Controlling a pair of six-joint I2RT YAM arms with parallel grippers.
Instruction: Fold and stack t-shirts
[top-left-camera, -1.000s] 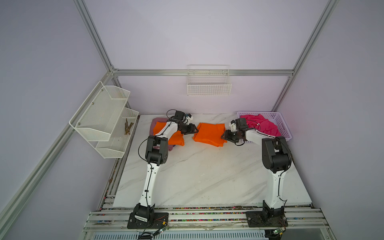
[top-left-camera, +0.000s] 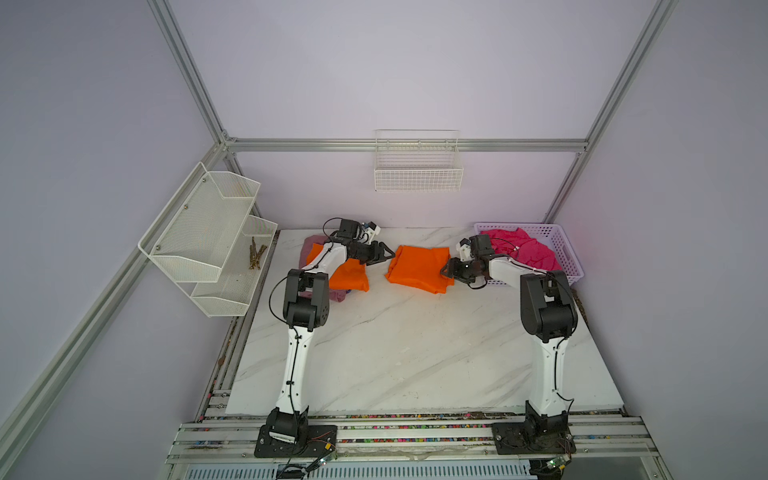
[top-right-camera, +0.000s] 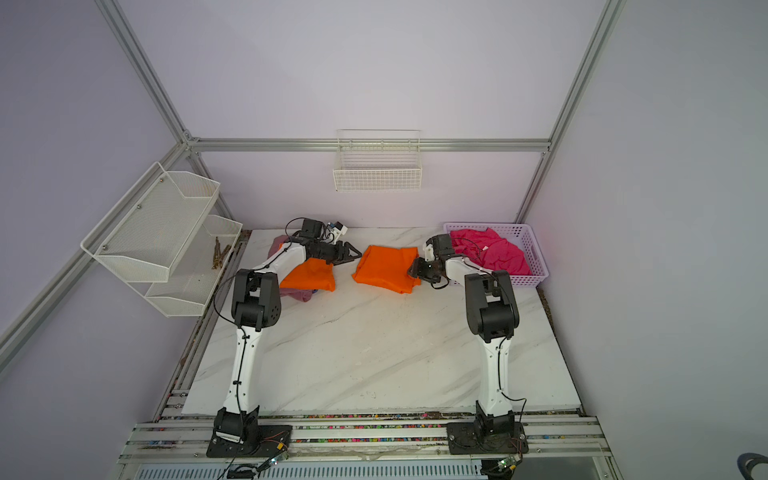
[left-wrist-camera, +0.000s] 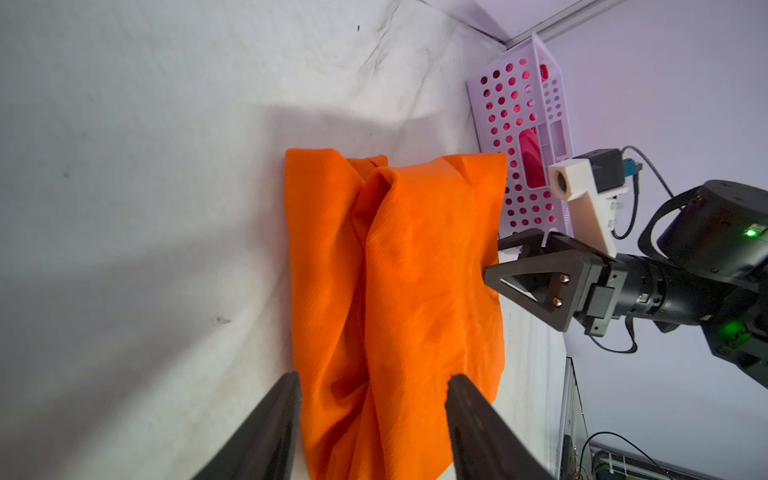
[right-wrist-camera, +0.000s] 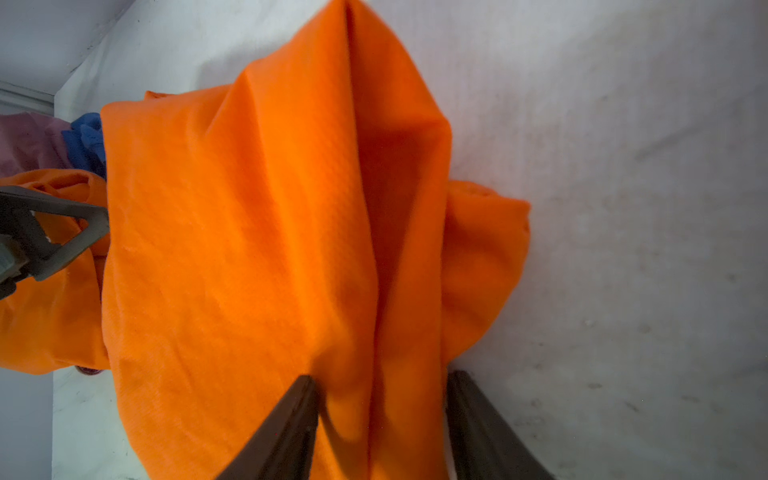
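A folded orange t-shirt (top-left-camera: 418, 268) lies on the middle of the table, its edges bunched in loose folds. My left gripper is open just beside its left side, in the top views slightly raised. At the shirt's right edge my right gripper stands open over a thick fold. On the left lies a stack (top-right-camera: 308, 277) of orange cloth over mauve and blue garments, partly hidden by the left arm.
A lilac basket (top-left-camera: 564, 248) of pink clothes stands at the back right, behind the right arm. Wire shelves (top-left-camera: 204, 228) hang on the left wall, another wire rack (top-left-camera: 418, 177) at the back. The front of the table (top-left-camera: 416, 360) is clear.
My left gripper has risen a little and shifted slightly back from where it was. The right arm has moved very slightly; the middle shirt looks unchanged.
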